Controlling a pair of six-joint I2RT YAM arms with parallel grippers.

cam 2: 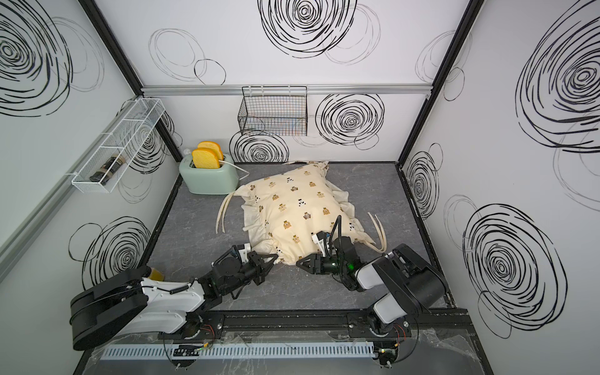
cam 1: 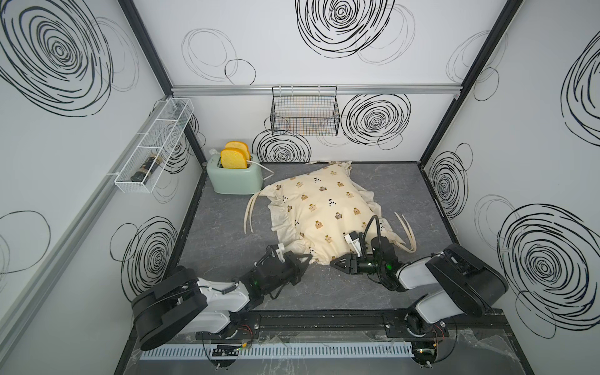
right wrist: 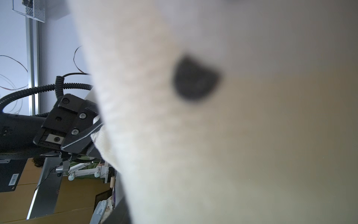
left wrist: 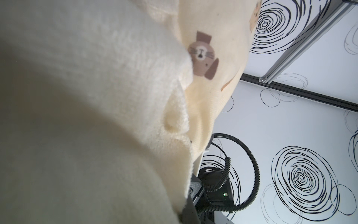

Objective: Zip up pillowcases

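Observation:
The cream pillowcase [cam 1: 325, 203] with small animal prints and a frilled edge lies plump on the grey table. At its front left corner my left gripper [cam 1: 308, 259] is shut; in the right wrist view, pale cloth sits at that gripper's fingertips [right wrist: 93, 128]. To the right along the front edge, my right gripper [cam 2: 301, 263] is low against the fabric, and whether it is open or shut cannot be made out. Close cloth fills most of both wrist views, the pillowcase [left wrist: 149, 112] hiding the left fingers. The zipper and its pull are not discernible.
A green toaster [cam 1: 236, 178] with yellow slices stands at the back left. Fabric ties [cam 1: 251, 212] trail from the pillowcase's sides. Wire baskets [cam 1: 305, 115] hang on the walls. Bare table [cam 1: 418, 187] lies to the right.

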